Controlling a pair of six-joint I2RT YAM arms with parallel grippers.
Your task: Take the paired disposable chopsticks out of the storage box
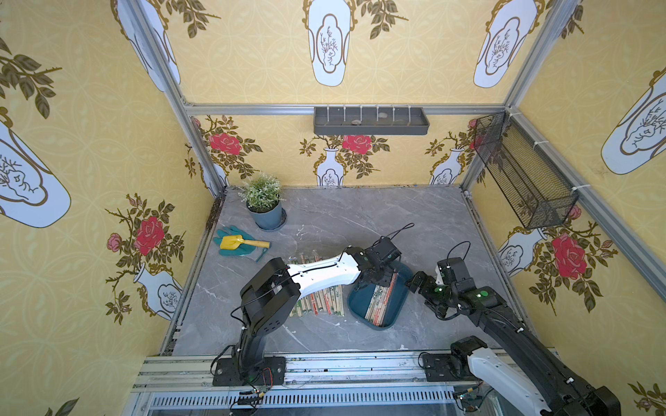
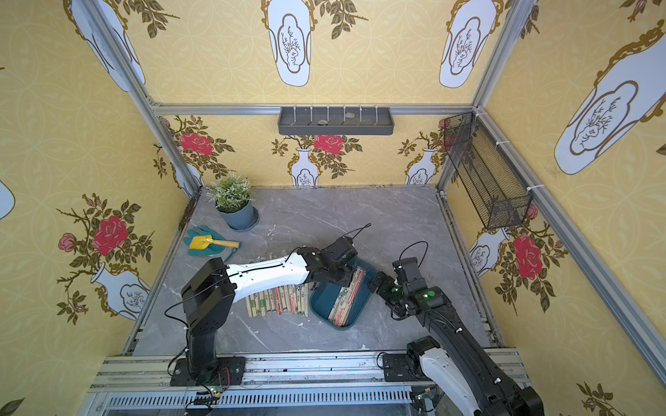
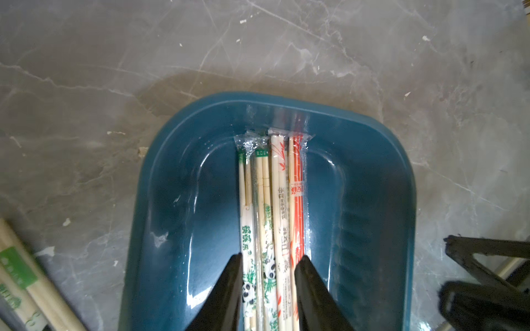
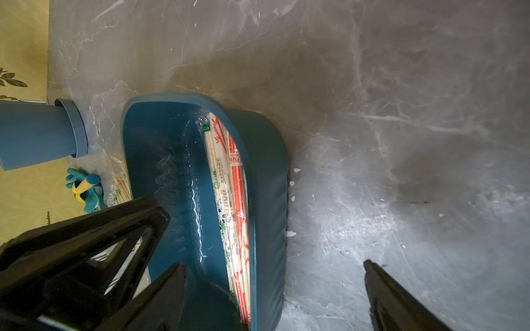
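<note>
A dark blue storage box (image 3: 157, 220) stands on the grey table, holding several wrapped pairs of chopsticks (image 3: 281, 193) with green and red print. The pairs lie side by side lengthwise on its floor. Over the box hangs my left gripper, its fingers (image 3: 220, 292) partly apart above the packets; nothing shows gripped. My right gripper is wide open at the box's right side, one finger (image 4: 394, 300) over bare table and the other over the box, with empty space between them. The left arm covers the far part of the box in the top left view.
Left of the box, a row of chopstick packets (image 1: 322, 301) lies on the table, partly under the left arm. Farther back are a yellow trowel (image 1: 239, 242) on a teal glove and a potted plant (image 1: 267, 211). The table's back right is clear.
</note>
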